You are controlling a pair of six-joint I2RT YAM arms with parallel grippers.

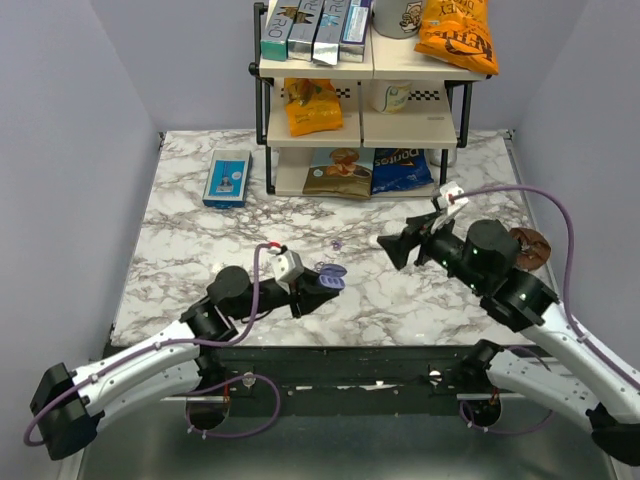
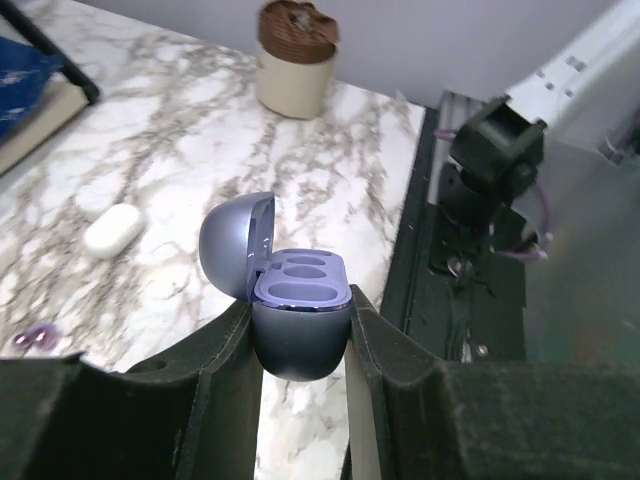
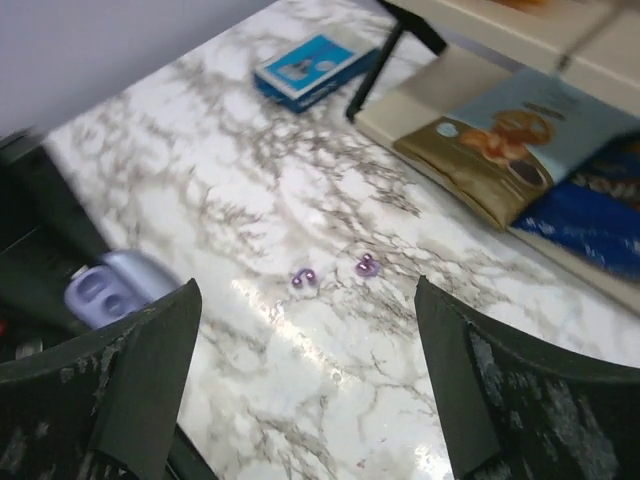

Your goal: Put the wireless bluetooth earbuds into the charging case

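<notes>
My left gripper (image 1: 318,292) is shut on the purple charging case (image 2: 300,335). Its lid (image 2: 232,245) stands open, and the two hollows (image 2: 305,270) in its tray look empty. Two small purple earbuds lie apart on the marble table in the right wrist view: one earbud (image 3: 304,277) left of centre, another earbud (image 3: 367,265) beside it. My right gripper is part open, its fingers apart with nothing between them. In the top view that gripper hangs right of the case, clear of it.
A white oval object (image 2: 114,230) lies on the table near the right gripper. Behind stands a shelf (image 1: 415,128) with snack bags and boxes. A blue box (image 1: 227,178) sits at the back left, a brown-lidded jar (image 2: 297,60) at the right. The middle table is mostly clear.
</notes>
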